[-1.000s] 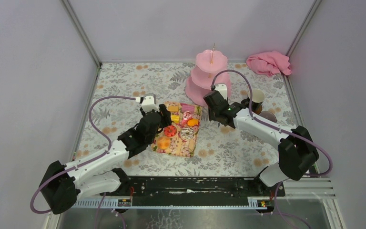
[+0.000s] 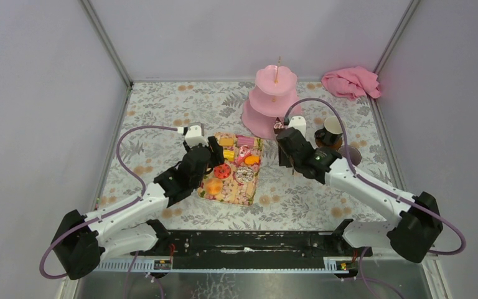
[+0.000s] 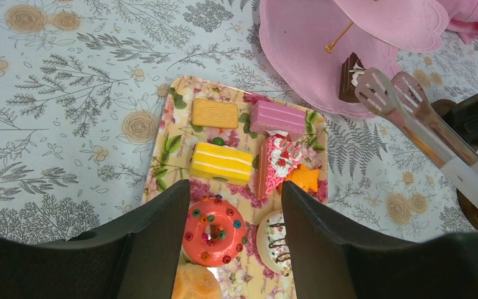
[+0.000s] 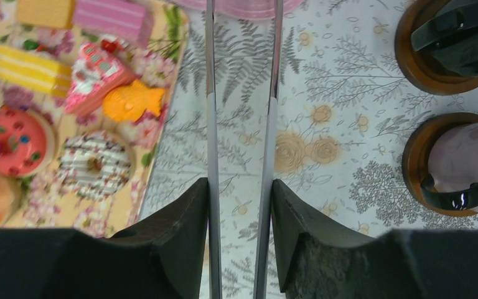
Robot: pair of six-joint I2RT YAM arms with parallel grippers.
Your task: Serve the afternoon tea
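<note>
A pink three-tier stand (image 2: 267,84) is at the back, with a chocolate cake slice (image 3: 348,78) on its bottom tier (image 3: 295,50). The floral board (image 2: 252,193) holds pastries, including a pink slice (image 3: 277,118), yellow slice (image 3: 218,162), sprinkled donut (image 3: 211,230) and striped donut (image 4: 93,168). My left gripper hangs open and empty over the board's left part. My right gripper is shut on silver tongs, whose tips reach toward the bottom tier, near the chocolate slice in the left wrist view.
Two mugs (image 4: 457,162) (image 4: 448,43) sit on wooden coasters right of the board. A pink cloth (image 2: 351,81) lies at the back right corner. The table's left part is clear.
My right arm has moved toward the front right, away from the stand, and the chocolate slice now shows in the top view. The left arm stays still.
</note>
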